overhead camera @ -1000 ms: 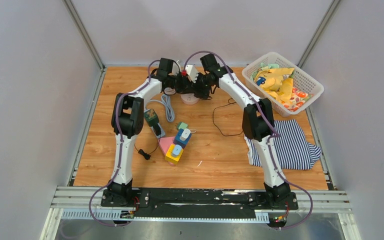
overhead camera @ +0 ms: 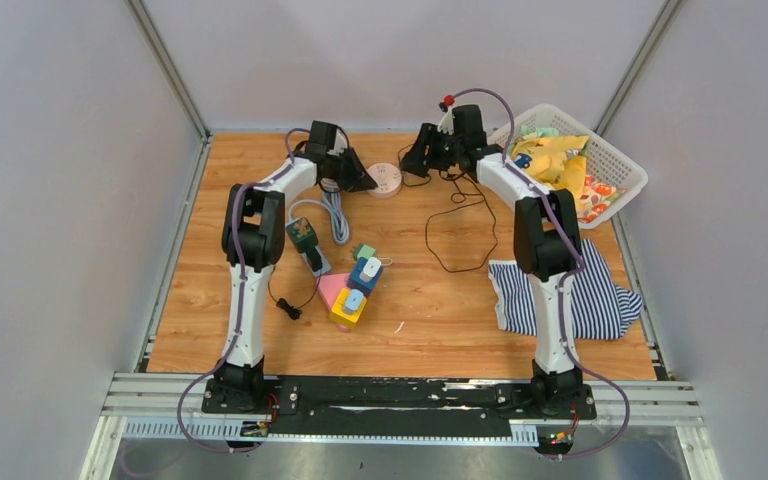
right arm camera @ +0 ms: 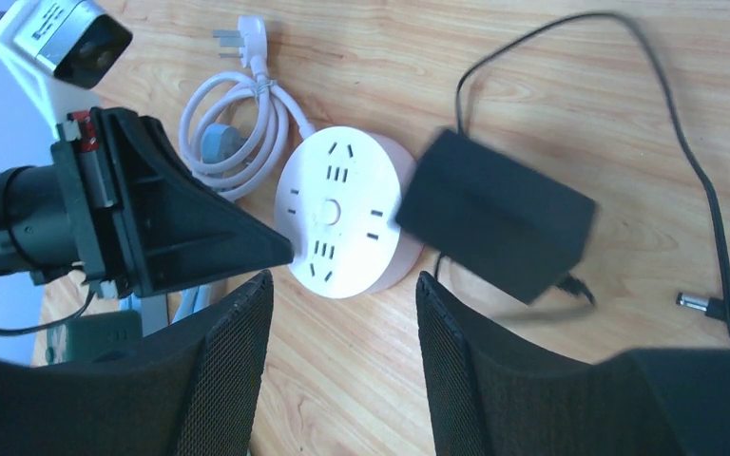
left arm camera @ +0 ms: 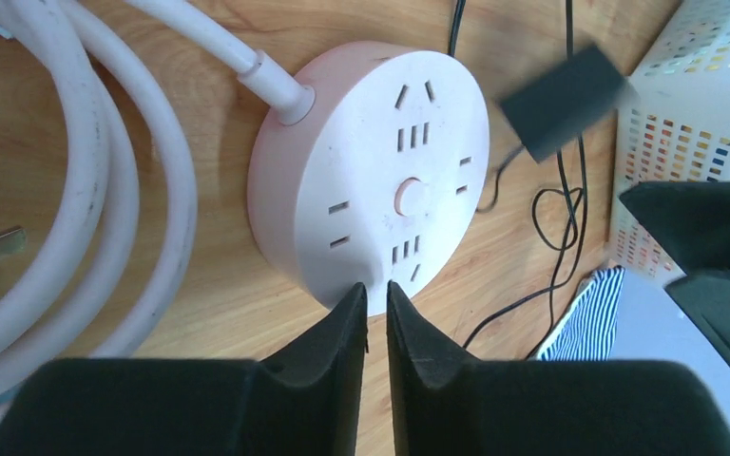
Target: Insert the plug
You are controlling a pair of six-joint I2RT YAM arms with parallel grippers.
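A round pale power strip [overhead camera: 384, 178] with slots in its face stands at the back middle, its white cable coiled beside it. My left gripper is shut on its edge. A blurred black adapter [right arm camera: 494, 214] with a cable hangs over or beside the strip's right side in the right wrist view; whether its plug is in the slots cannot be seen. My right gripper is open to the right of the strip, with no object visible between its fingertips.
A white basket [overhead camera: 608, 210] of soft toys is at the back right, above a striped cloth [overhead camera: 592, 305]. Toy blocks [overhead camera: 350, 305], loose cables and small devices lie left of centre. The front right middle is clear.
The right arm has moved right, away from the strip. The black adapter that was over the strip in the top view has left that spot. The left gripper has moved slightly down in the top view.
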